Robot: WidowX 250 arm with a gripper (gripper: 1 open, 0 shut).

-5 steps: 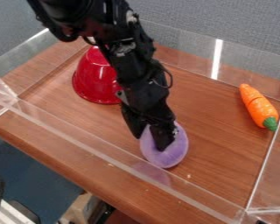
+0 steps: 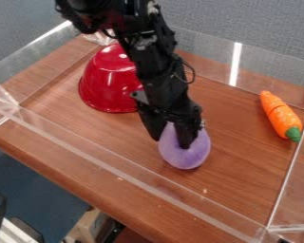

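Observation:
A purple oval object [image 2: 186,154] lies on the wooden surface near the middle. The black arm reaches down from the top, its gripper [image 2: 169,128] over the upper part of the purple object. The fingertips are dark and partly hidden, so whether they hold it is unclear. A red bowl-like object [image 2: 104,85] sits upside down at the back left, partly behind the arm. An orange toy carrot [image 2: 279,116] with a green tip lies at the right.
Clear low walls [image 2: 243,59] border the wooden surface [image 2: 79,161]. There is free room at the front left and between the purple object and the carrot.
The gripper has shifted slightly, and the purple object has moved a little up in the view, toward the back. The red object and carrot have stayed in place.

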